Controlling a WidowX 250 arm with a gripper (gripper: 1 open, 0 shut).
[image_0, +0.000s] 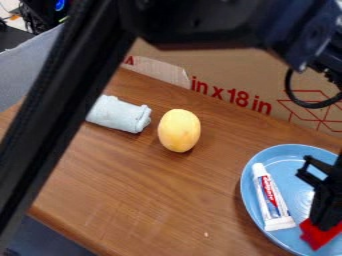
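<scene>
At the right edge my black gripper (323, 195) is low over a blue plate (274, 160), on the red object (315, 236) that lies there, which it partly hides; whether anything is between the fingers is hard to see. A white toothpaste tube (270, 195) lies on the plate's left part, to the left of the gripper.
A yellow oval fruit (179, 130) and a rolled pale cloth (119, 115) sit on the wooden table (134, 190). A cardboard box (227, 85) stands behind. The black arm crosses the upper left. The table's middle is clear.
</scene>
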